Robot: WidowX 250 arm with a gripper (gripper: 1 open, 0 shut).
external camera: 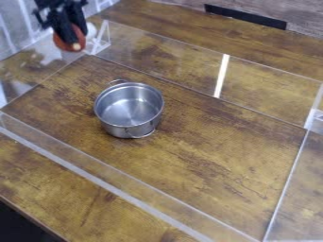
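Observation:
At the upper left, my gripper (68, 28) is raised near the edge of the wooden surface, blurred, shut on a reddish round object (72, 43) that hangs below it. A steel pot (128, 108) with two wire handles stands left of the middle of the surface.
Clear plastic walls or strips (222, 76) border and cross the wooden table (228, 142). The right half and the front of the surface are free of other objects.

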